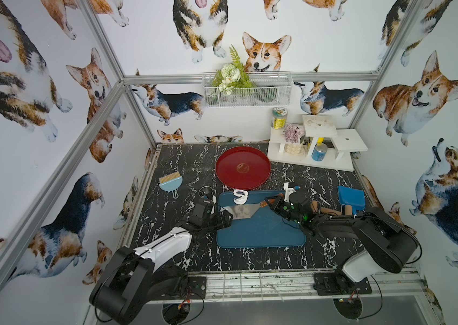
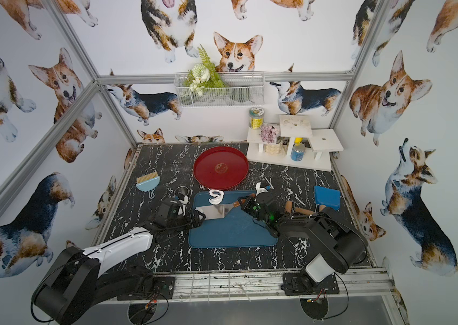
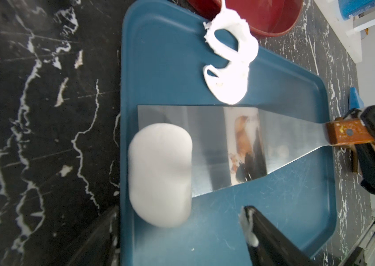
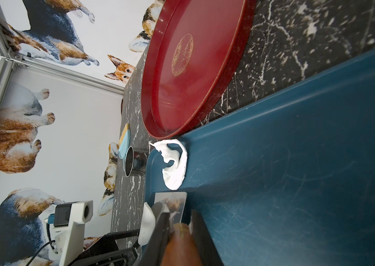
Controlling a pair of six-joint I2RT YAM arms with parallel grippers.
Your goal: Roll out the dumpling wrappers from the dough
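Note:
A smooth white lump of dough (image 3: 161, 177) rests at the left end of the blue tray (image 3: 223, 230), against or over the tip of a metal scraper (image 3: 205, 141). My left gripper is above that end, its fingers (image 3: 265, 235) parted, with the dough beyond the gap and nothing gripped. My right gripper is shut on the scraper's wooden handle (image 4: 180, 250); the blade reaches left, low over the tray. A torn, ring-like dough scrap (image 3: 234, 57) lies by the tray's back edge. The top views hide the lump behind my left gripper.
Behind the tray is a red round plate (image 1: 243, 166). A metal cup (image 4: 135, 161) stands near its back left corner, and a blue brush (image 1: 170, 182) lies farther left. Rolling pin and blue box (image 1: 351, 198) sit right. The tray's front half is clear.

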